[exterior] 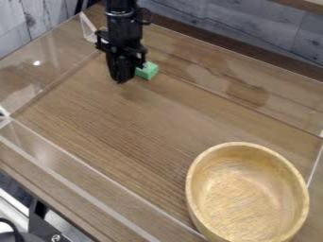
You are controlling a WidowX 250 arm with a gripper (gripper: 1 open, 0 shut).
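The dark arm hangs from the top of the view, with its gripper [123, 70] low over the wooden table at the upper middle. A small green object [146, 70] sits just to the gripper's right, partly behind it. The fingers are small and dark, so I cannot tell whether they are open, shut or holding anything.
A large empty tan bowl [246, 203] fills the lower right. The wooden surface [139, 132] is otherwise bare across the middle. Its left edge and a white wall run along the upper left.
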